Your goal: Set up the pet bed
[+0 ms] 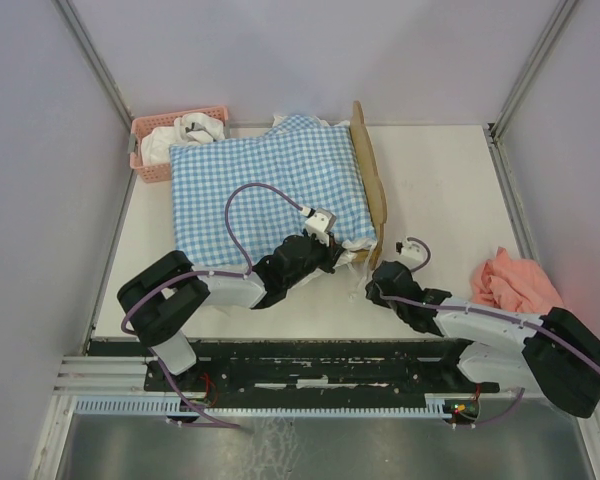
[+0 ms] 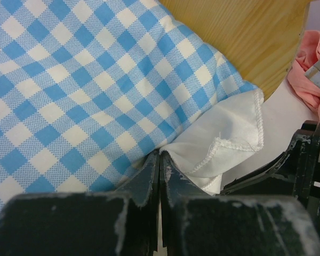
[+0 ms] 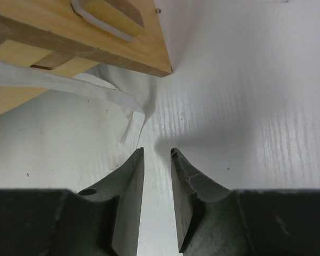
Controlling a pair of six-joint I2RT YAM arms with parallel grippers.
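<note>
A blue-and-white checked cushion (image 1: 255,185) covers much of the table in the top view, lying against a curved wooden side panel (image 1: 371,175). My left gripper is shut on the white fabric flap (image 2: 229,128) at the cushion's edge, close to the near end of the panel. To the right, my right gripper stands partly open with nothing between its fingers. Ahead of it, a white strap (image 3: 117,96) hangs from the wooden frame (image 3: 80,32), its loose end drooping near the left fingertip but apart from it.
At the back left stands a pink basket (image 1: 151,172) with white cloth in it. A crumpled pink cloth (image 1: 517,284) lies at the right edge. The white table (image 1: 435,180) right of the panel is otherwise clear.
</note>
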